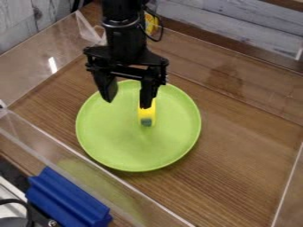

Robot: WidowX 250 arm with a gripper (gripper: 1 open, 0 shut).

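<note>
My black gripper (pixel 127 85) hangs from the top of the view over the back part of a round green plate (pixel 130 142), its two fingers spread open. A small yellow object (pixel 147 113) with a dark end toward the front lies on the plate, just below the right finger, which partly hides it. Whether the finger touches it I cannot tell.
A blue ridged object is at the bottom left in front of a clear edge. Another yellow object (pixel 151 22) is at the top behind the arm. The wooden surface (pixel 231 151) to the right is clear. Walls border the area.
</note>
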